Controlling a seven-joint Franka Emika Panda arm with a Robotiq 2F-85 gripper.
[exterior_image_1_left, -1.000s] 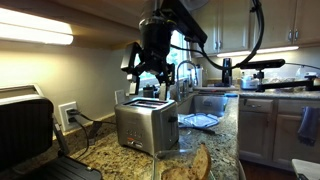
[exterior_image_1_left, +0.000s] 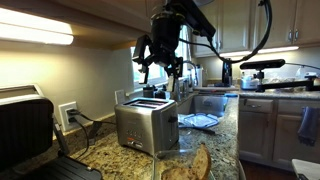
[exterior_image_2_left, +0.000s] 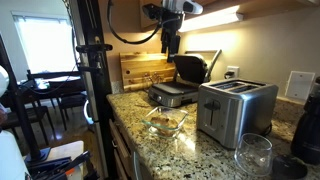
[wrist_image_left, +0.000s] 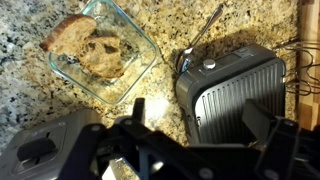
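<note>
My gripper (exterior_image_1_left: 158, 78) hangs in the air above the counter by the dark grill, its fingers spread and nothing between them. From the other side, the gripper (exterior_image_2_left: 174, 45) is high over the counter, well clear of everything on it. Bread slices (wrist_image_left: 97, 56) lie in a clear glass dish (wrist_image_left: 136, 88), at upper left in the wrist view. In exterior view 1, one slice of bread (exterior_image_1_left: 188, 164) shows at the bottom edge. The toaster (exterior_image_2_left: 235, 112) stands upright, with no bread visible above its slots.
A dark ribbed grill (wrist_image_left: 236, 98) with its lid (exterior_image_2_left: 190, 68) raised stands beyond the dish. An empty drinking glass (exterior_image_2_left: 254, 155) sits near the toaster. Cords run to the wall outlet (exterior_image_1_left: 69, 115). Bare granite counter (exterior_image_2_left: 165, 158) lies in front of the toaster.
My gripper has risen slightly and moved right in exterior view 1, staying open. Toaster, bread and dish have not moved.
</note>
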